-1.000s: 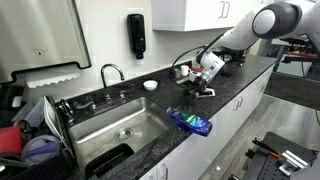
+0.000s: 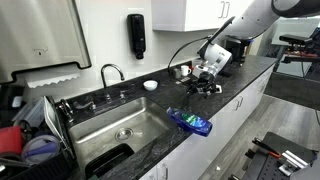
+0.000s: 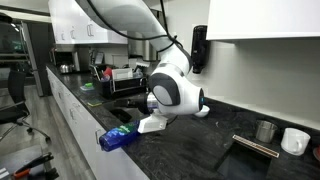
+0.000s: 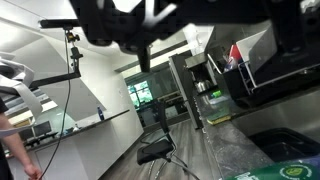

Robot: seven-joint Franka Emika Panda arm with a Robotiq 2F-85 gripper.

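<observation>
A blue package (image 2: pixel 190 122) lies at the front edge of the counter, to the right of the sink. The same blue package (image 3: pixel 118 137) shows in exterior view 2, near the front edge and below the arm's dark hand. Its green printed part (image 4: pixel 288 171) enters the bottom right corner of the wrist view. My gripper is open, its dark, blurred fingers reaching down from the top with nothing between them. The package lies lower than the fingers and apart from them. In exterior view 1 the fingertips are too small to make out.
The sink (image 2: pixel 125 131) with its faucet is left of the package. A white bowl (image 2: pixel 150 85) stands behind. In exterior view 2 a metal cup (image 3: pixel 265 131), a white cup (image 3: pixel 295 140) and a dark tray (image 3: pixel 248 158) occupy the right. A chair (image 4: pixel 160 150) stands on the floor.
The white part of the arm has risen and shifted slightly right in exterior view 1. The blue package has stayed in place.
</observation>
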